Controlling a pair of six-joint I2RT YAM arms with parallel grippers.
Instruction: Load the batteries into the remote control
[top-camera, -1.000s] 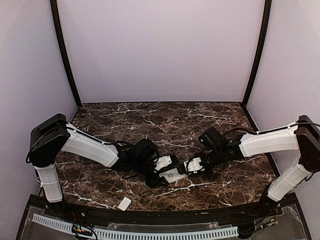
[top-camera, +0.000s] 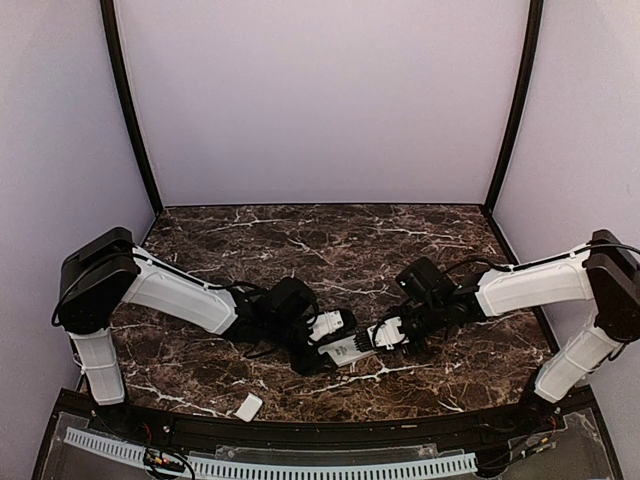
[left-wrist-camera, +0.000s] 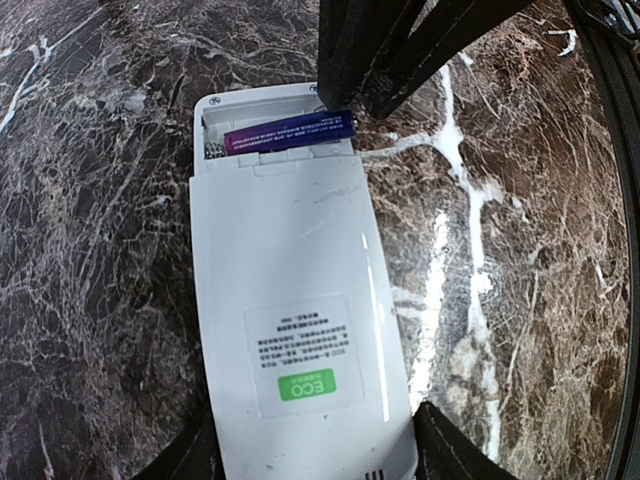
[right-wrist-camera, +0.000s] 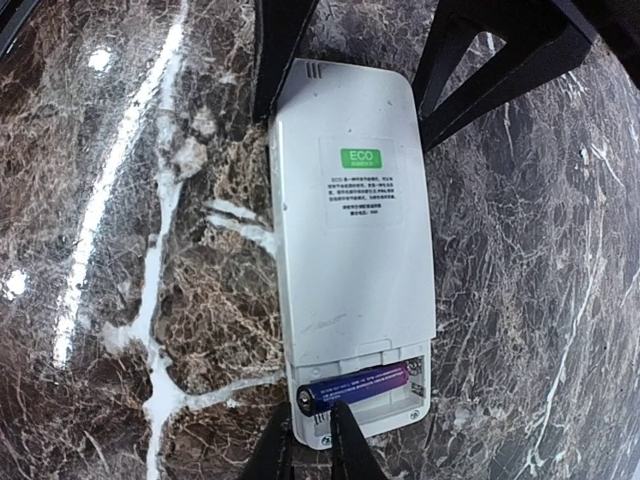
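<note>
The white remote control (left-wrist-camera: 290, 260) lies back side up on the dark marbled table, its battery compartment uncovered at one end. A purple-blue battery (right-wrist-camera: 355, 388) rests slanted across that compartment, one end at the side edge; bare compartment shows beside it. No second battery can be made out. My left gripper is open, its fingers on either side of the remote's far end from the compartment. Over the compartment, my right gripper has its fingertips a small gap apart, close by the battery's end. Nothing clearly shows between them.
A small white cover-like piece (top-camera: 249, 407) lies on the table near the front edge, left of the remote. Behind the arms the table (top-camera: 330, 235) is clear.
The right gripper has shifted slightly down toward the remote over the last second. The left arm, the remote and the small white piece stay where they were.
</note>
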